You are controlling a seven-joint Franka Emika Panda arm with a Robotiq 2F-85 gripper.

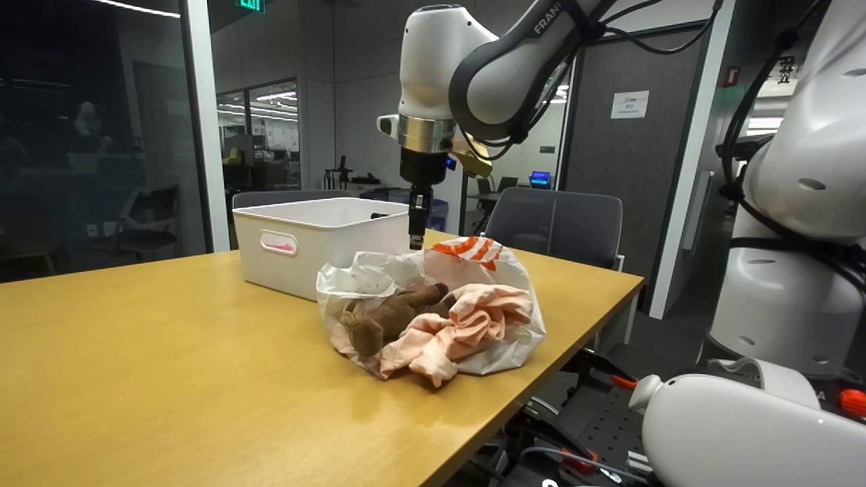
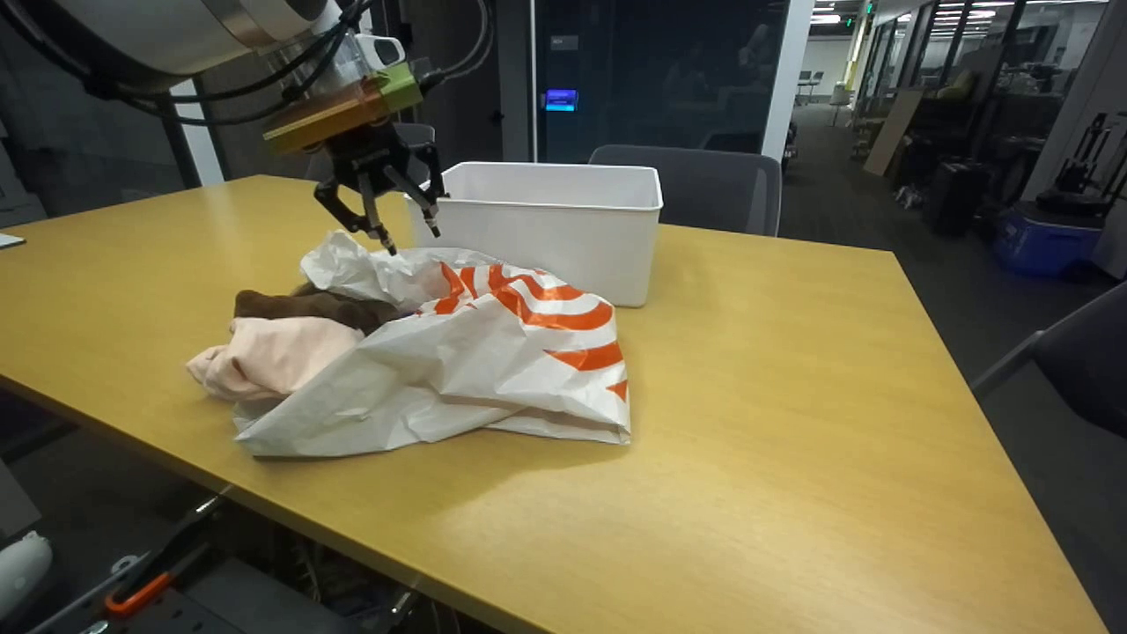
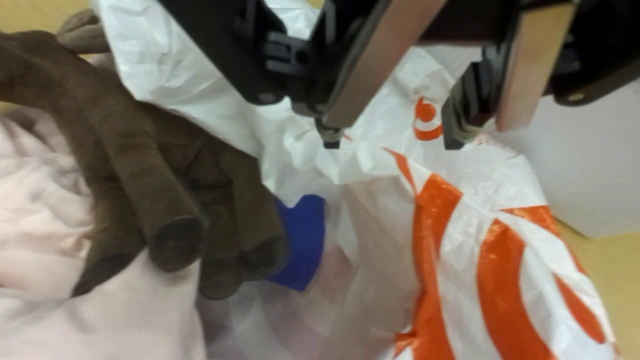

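Note:
My gripper hangs above the far side of a crumpled white plastic bag with orange stripes. Its two fingers stand apart, and nothing shows between them but the bag below in the wrist view. A brown plush animal lies partly in the bag's mouth, with its dark-tipped legs showing in the wrist view. Beside it a pale pink cloth spills onto the table. Under the bag's edge by the plush legs, a blue patch is visible; what it belongs to is hidden.
Close behind the bag stands a white plastic bin, its contents mostly hidden. The wooden table is clear on both sides of the bag. Its near edge lies close to the cloth. Dark chairs stand beyond the table.

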